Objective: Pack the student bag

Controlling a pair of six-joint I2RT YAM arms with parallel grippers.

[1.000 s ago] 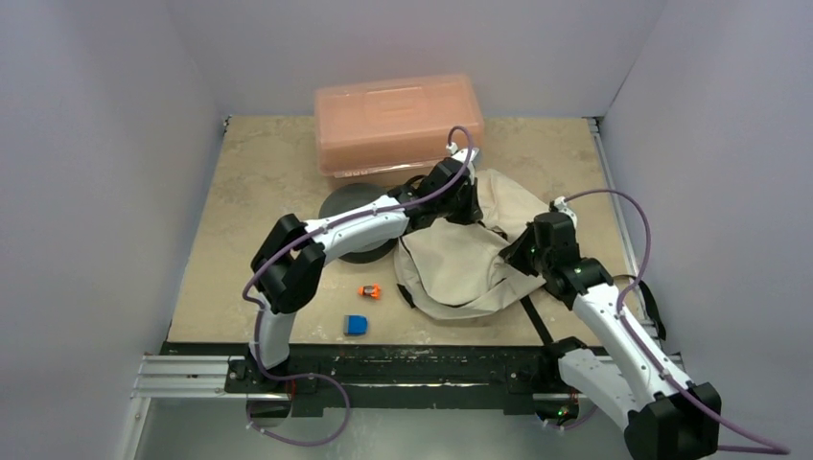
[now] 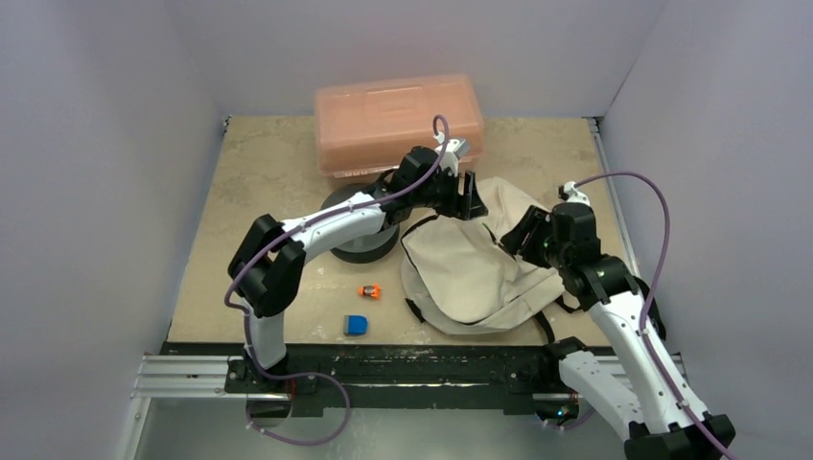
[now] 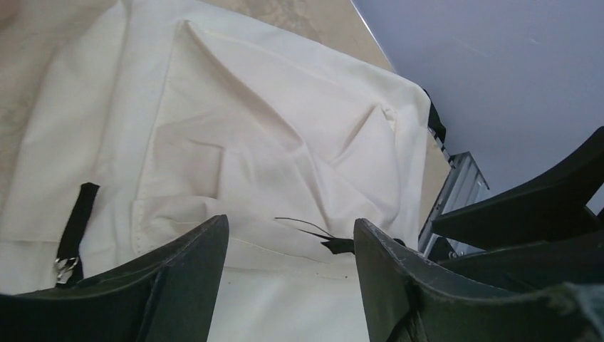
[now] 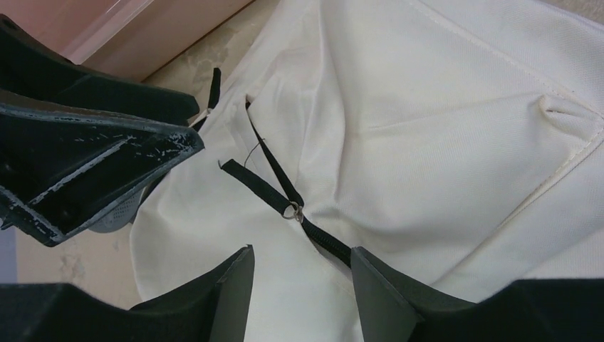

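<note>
The cream fabric bag (image 2: 465,268) lies flat and creased on the table. Over its upper part hangs my left gripper (image 2: 470,196), its fingers spread and nothing between them. My right gripper (image 2: 515,238) is low over the bag's right side. In the right wrist view its fingertips stand apart, with a black zipper strip (image 4: 260,187) and its metal ring just beyond them; the strip runs on toward one finger (image 4: 384,292), and I cannot tell whether they touch. A black strap (image 3: 75,231) with a metal end shows at the bag's left in the left wrist view.
An orange translucent box (image 2: 398,125) stands at the back, with a grey round container (image 2: 364,247) in front of it, partly under my left arm. A small orange item (image 2: 369,291) and a blue block (image 2: 356,325) lie left of the bag. The left table area is otherwise clear.
My left gripper has moved slightly back toward the box. The right gripper has risen slightly in the top view. The bag sits a little nearer the front edge.
</note>
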